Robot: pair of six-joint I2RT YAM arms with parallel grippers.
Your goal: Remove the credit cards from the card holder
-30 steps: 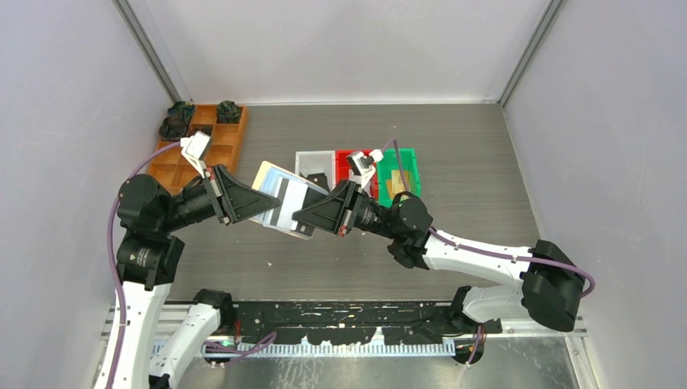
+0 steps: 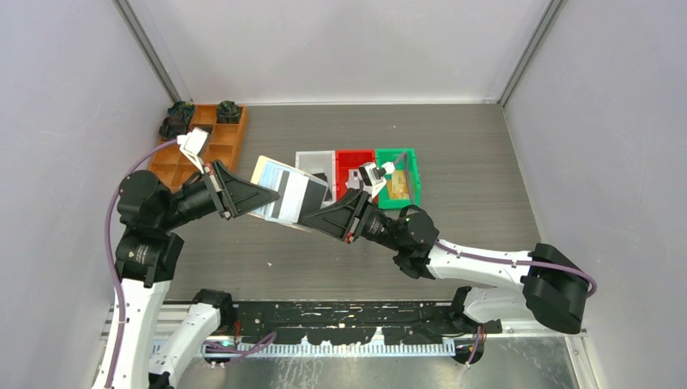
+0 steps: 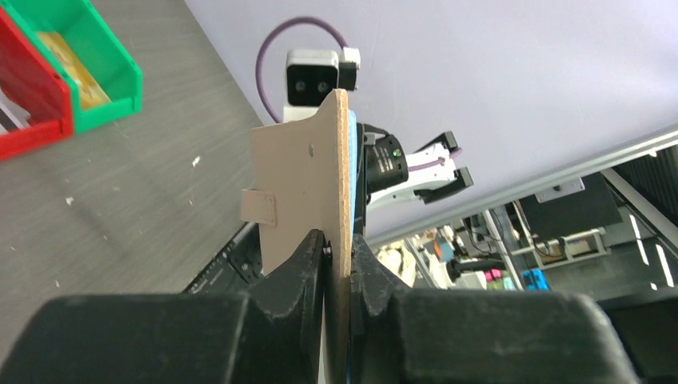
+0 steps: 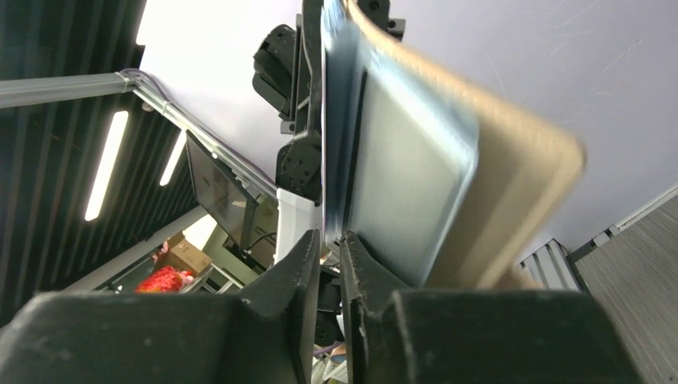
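Note:
My left gripper (image 2: 274, 197) is shut on the card holder (image 2: 262, 172), a beige-backed holder held up off the table. In the left wrist view the holder's tan back (image 3: 296, 172) rises edge-on from between the fingers. Light blue, white and dark card bands show on its front; a dark card (image 2: 313, 197) is at the right end. There my right gripper (image 2: 305, 217) meets the holder's side. Its fingertips are close together in the right wrist view, at the lower end of thin card edges (image 4: 334, 192); whether they pinch a card is unclear.
Behind the holder stand a white bin (image 2: 314, 156), a red bin (image 2: 355, 154) and a green bin (image 2: 416, 182) with a yellowish item inside. An orange divided tray (image 2: 231, 139) with dark bundles is at back left. The table's right side is open.
Over the last second my right gripper has shifted slightly right and down, and more of the dark band now shows at the holder's right end. The left gripper has barely moved.

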